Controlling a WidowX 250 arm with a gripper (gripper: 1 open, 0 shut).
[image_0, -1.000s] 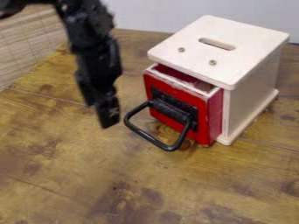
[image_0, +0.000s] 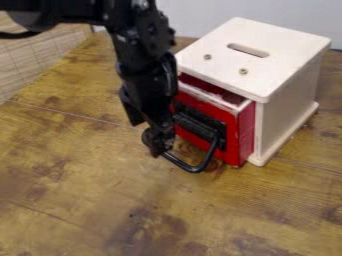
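Observation:
A white wooden cabinet (image_0: 285, 95) stands at the right, with a red-fronted drawer (image_0: 242, 135) in its near face, pulled slightly out at the top. A black looped handle (image_0: 197, 166) sticks out low from the drawer front. My black gripper (image_0: 146, 126) is at the left of the drawer, just above the handle's left end, its fingers apart. It covers part of the drawer's left side.
The wooden table (image_0: 80, 190) is clear at the left and in front. A woven mat (image_0: 27, 70) lies at the back left, and a pale wall stands behind the cabinet.
My arm has moved right toward the drawer, bringing the gripper from clear of the handle to right over its left end. The cabinet looks unmoved.

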